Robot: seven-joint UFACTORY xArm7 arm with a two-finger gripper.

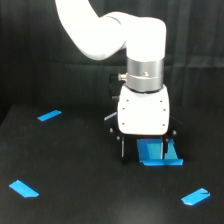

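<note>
My gripper (143, 156) hangs from the white arm right of centre, its two dark fingers spread wide apart. It stands open, and I see nothing between its fingers. Behind and beside the right finger (164, 148) is a blue square piece (172, 158), partly covered by the white hand (143, 112); whether it is a shallow box or a flat patch I cannot tell. No red block shows at this moment; the hand may hide it.
Blue strips lie on the black table: one strip (49, 115) at the back left, another strip (23, 189) at the front left, a third strip (195, 197) at the front right. The left and front middle of the table are bare.
</note>
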